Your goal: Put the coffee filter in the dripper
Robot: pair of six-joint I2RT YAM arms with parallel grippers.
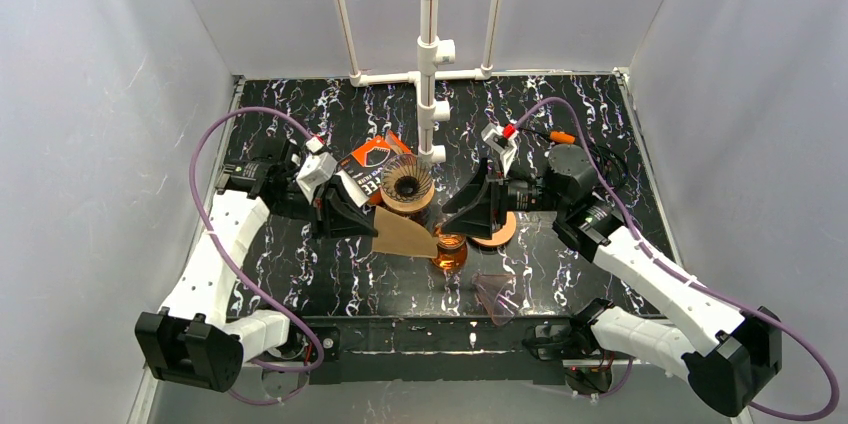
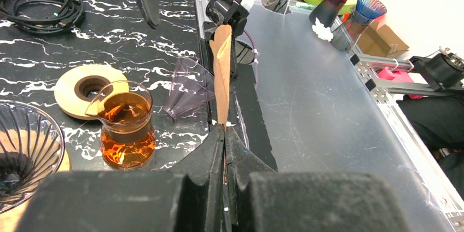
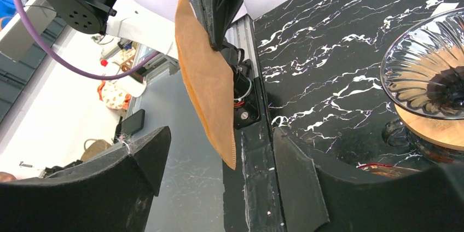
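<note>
The brown paper coffee filter [image 1: 403,235] is held up in the air, pinched at one edge by my left gripper, which is shut on it. Seen edge-on in the left wrist view, the filter [image 2: 221,70] stands nearly upright with its layers slightly parted at the top. My right gripper is open to the right of the filter [image 3: 205,84], its fingers apart and not touching the paper. Behind them, the clear ribbed dripper [image 1: 407,180] sits on a wooden ring; its cone looks empty in the right wrist view.
A glass beaker of amber liquid [image 2: 127,128] stands below the filter, near the round wooden-topped disc [image 2: 82,87]. A clear plastic funnel-like piece [image 1: 497,294] lies toward the front. Behind the dripper is an orange filter box [image 1: 368,162]; black cables [image 1: 607,166] lie at right.
</note>
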